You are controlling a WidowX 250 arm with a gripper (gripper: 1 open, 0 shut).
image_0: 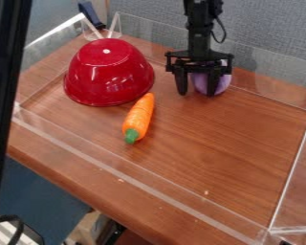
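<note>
My black gripper [198, 75] hangs at the back of the wooden table, right over a purple round object [217, 80]. Part of that object shows behind and to the right of the fingers; whether they are closed on it I cannot tell. A red upturned bowl [107, 72] sits at the back left. An orange toy carrot [139, 117] with a green tip lies in front of the bowl, left of the middle.
A clear low wall [291, 194] rings the work area. The right and front parts of the table [220, 163] are free. A grey padded wall stands behind, close to my gripper.
</note>
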